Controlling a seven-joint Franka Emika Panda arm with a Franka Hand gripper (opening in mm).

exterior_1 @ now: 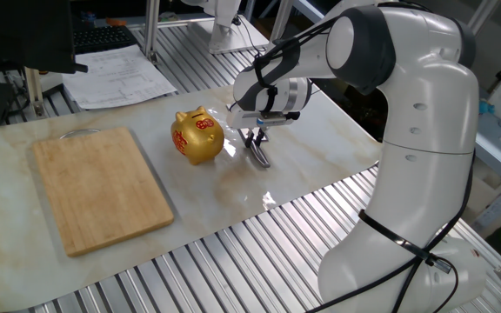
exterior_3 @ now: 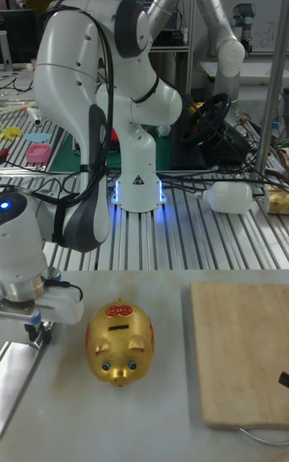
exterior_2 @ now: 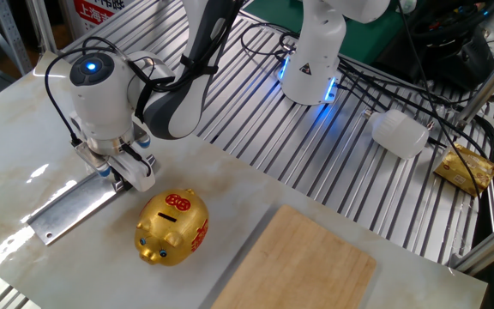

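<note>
A gold piggy bank point(exterior_1: 197, 136) with red markings stands upright on the marbled mat, a short way from my gripper point(exterior_1: 256, 136). In exterior view 2 a flat silvery blade point(exterior_2: 80, 206), like a cleaver's, with a small hole at its corner, reaches out from under the gripper point(exterior_2: 125, 177). A shiny curved part point(exterior_1: 260, 156), seemingly its handle, shows below the fingers in exterior view 1. My fingertips are low at this metal piece, but whether they are closed on it is not clear. In exterior view 3 the blade point(exterior_3: 17, 376) is cut off by the frame's left edge.
A wooden cutting board point(exterior_1: 103, 189) with a wire handle lies beyond the piggy bank point(exterior_2: 171, 227). Bare mat separates them. Slatted metal table point(exterior_1: 233, 261) borders the mat. Papers point(exterior_1: 116, 76) lie behind; a white rounded object point(exterior_3: 229, 196) rests near my own arm's base.
</note>
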